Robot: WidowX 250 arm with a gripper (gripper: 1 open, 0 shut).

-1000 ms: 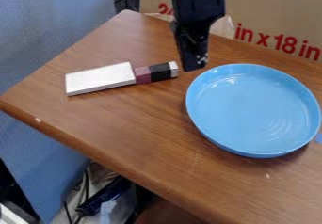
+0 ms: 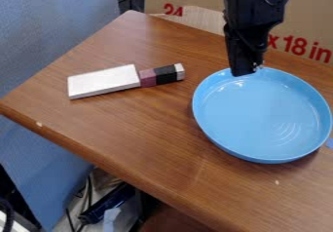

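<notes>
My black gripper (image 2: 246, 60) hangs over the back-left rim of a round light-blue plate (image 2: 260, 119); whether its fingers are open or shut is unclear from this angle. To the left on the wooden table lies a flat white bar (image 2: 101, 82), with pink and dark blocks (image 2: 162, 75) in line at its right end.
The wooden table (image 2: 143, 129) has bare space in front and at the back left. A cardboard box (image 2: 189, 2) stands behind it. Beyond the table's left edge are a blue-grey padded surface (image 2: 39, 41) and some cluttered items below.
My gripper has moved to the right, from beside the blocks to above the plate's rim. The plate, bar and blocks look unmoved.
</notes>
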